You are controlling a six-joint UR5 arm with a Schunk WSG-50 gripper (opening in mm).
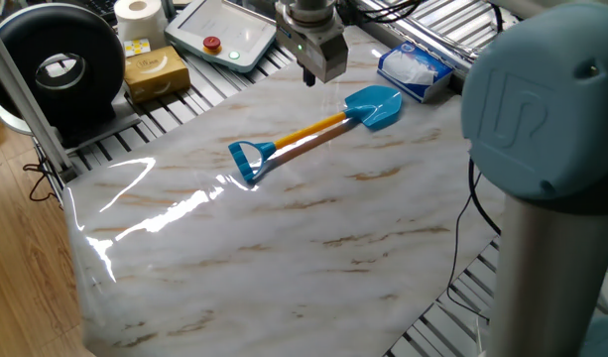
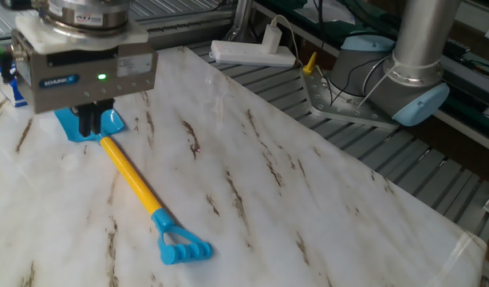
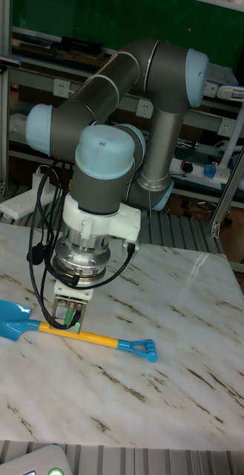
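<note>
A toy shovel lies on the marbled tabletop, with a blue blade, a yellow shaft and a blue grip. My gripper hangs over the table, fingers pointing down. Its dark fingers overlap the blade in exterior view 2, while exterior view 1 has the gripper behind the shaft and clear of it. Nothing shows held. The fingers look close together, but whether they meet is too small to tell. In exterior view 3 the gripper's body hides part of the yellow shaft.
A blue-and-white tissue pack sits near the blade. Off the table's edge are a yellow box, a teach pendant and a black ring-shaped object. A white power strip lies beyond the far edge. Most of the tabletop is bare.
</note>
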